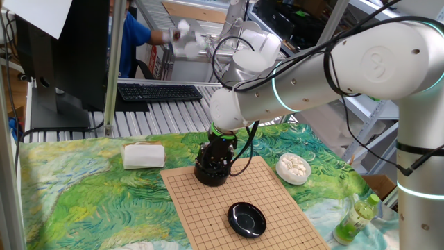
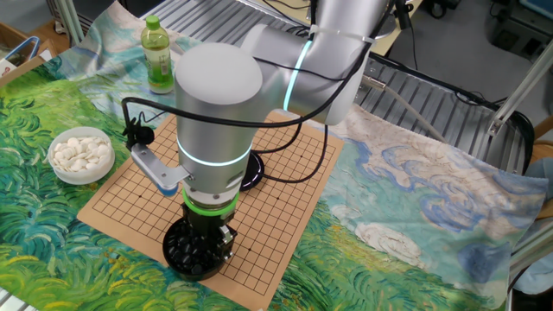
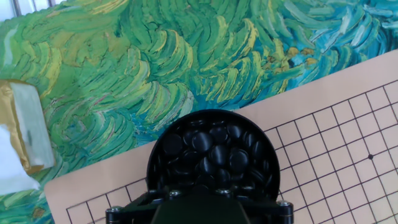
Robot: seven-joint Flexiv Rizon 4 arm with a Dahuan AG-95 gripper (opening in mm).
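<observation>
A black bowl full of black stones (image 3: 213, 155) rests at the edge of the wooden Go board (image 3: 102, 177). In the wrist view, my gripper covers the near side of this bowl, and its fingertips are hidden. Exterior view 1 shows the gripper (image 1: 215, 156) pointing down over the bowl (image 1: 211, 176). From the other side, the gripper (image 2: 210, 238) appears at the bowl's rim (image 2: 175, 266). Whether its fingers are apart or closed on the rim does not show. A black lid-like dish (image 1: 247, 220) lies farther along the board.
A white bowl of white stones (image 1: 293, 169) stands beside the board. There is a green-capped bottle (image 1: 356, 219) at the right and a white tissue pack (image 1: 143, 155) at the left. Much of the board is bare.
</observation>
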